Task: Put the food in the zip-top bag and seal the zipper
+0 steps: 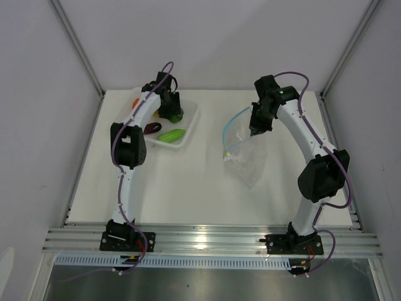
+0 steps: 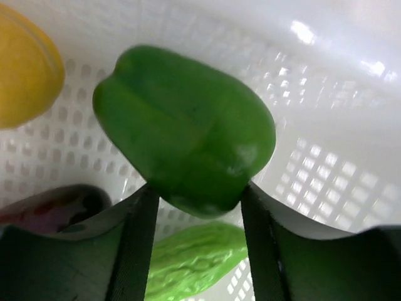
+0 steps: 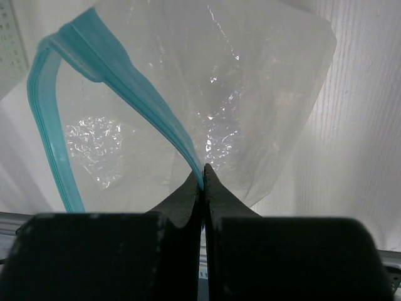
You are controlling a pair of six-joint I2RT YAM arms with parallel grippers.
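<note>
A green pepper [image 2: 182,119] lies in the white basket [image 1: 188,135], between the fingertips of my left gripper; whether they grip it cannot be told. A yellow round food [image 2: 19,69], a dark eggplant [image 1: 152,128] and a green ridged vegetable [image 1: 172,135] also lie there. My right gripper is shut on the blue zipper edge of the clear bag [image 1: 244,160], holding it partly upright with the opening spread.
The white table [image 1: 175,188] is clear between the basket and the bag and at the front. Walls and metal rails border it.
</note>
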